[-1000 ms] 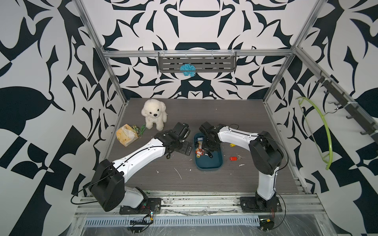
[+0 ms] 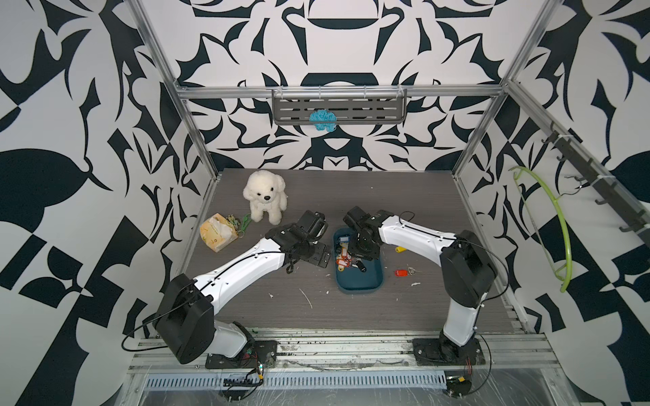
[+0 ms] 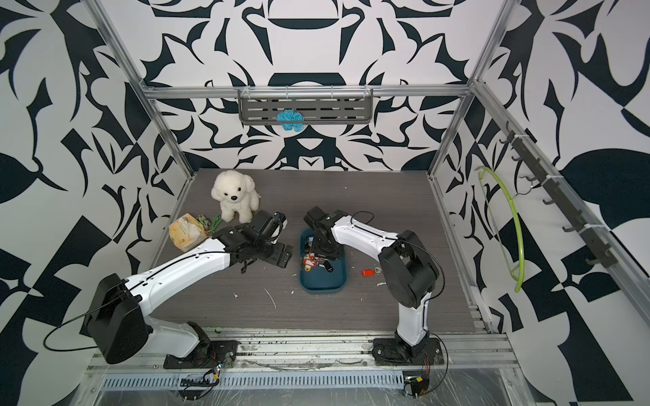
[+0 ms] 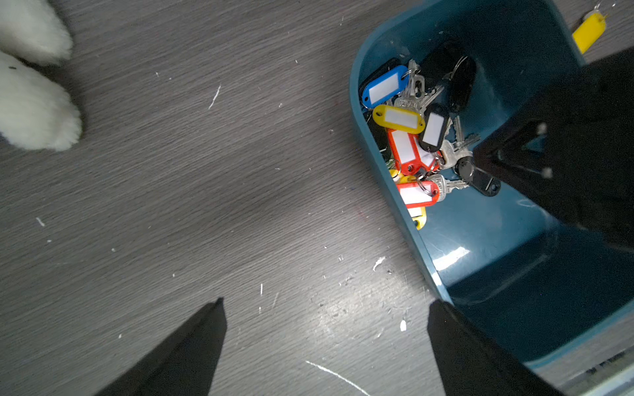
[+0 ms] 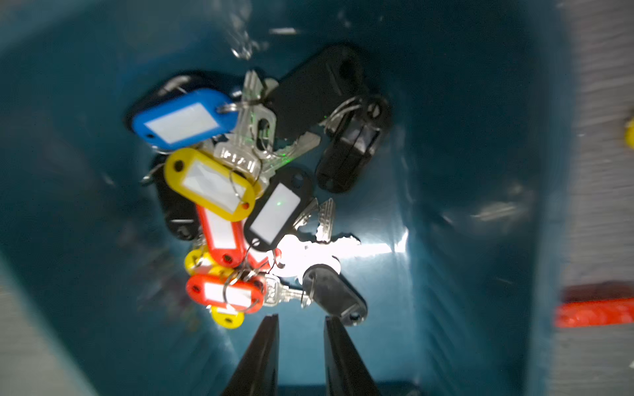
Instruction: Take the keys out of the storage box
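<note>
A dark teal storage box (image 2: 359, 287) stands mid-table. Inside, heaped toward its left side, lie several keys with blue (image 5: 178, 118), yellow (image 5: 210, 184), red (image 5: 224, 292) and black (image 5: 334, 295) tags. My right gripper is over the box, its fingertips a narrow distance apart, nothing between them. In the right wrist view the nearest black tag lies just above those fingertips; whether they touch cannot be told. My left gripper stands open and empty left of the box. The right arm covers part of the box in both top views.
On the table right of the box are a red-tagged key (image 2: 402, 272) and a yellow tag (image 2: 401, 249). A white toy dog (image 2: 265, 193) and a yellowish package (image 2: 218, 232) occupy the left back. Table behind the box is clear.
The right arm has swung slightly right since about a second ago, and is still over the box now. The left arm stayed still.
</note>
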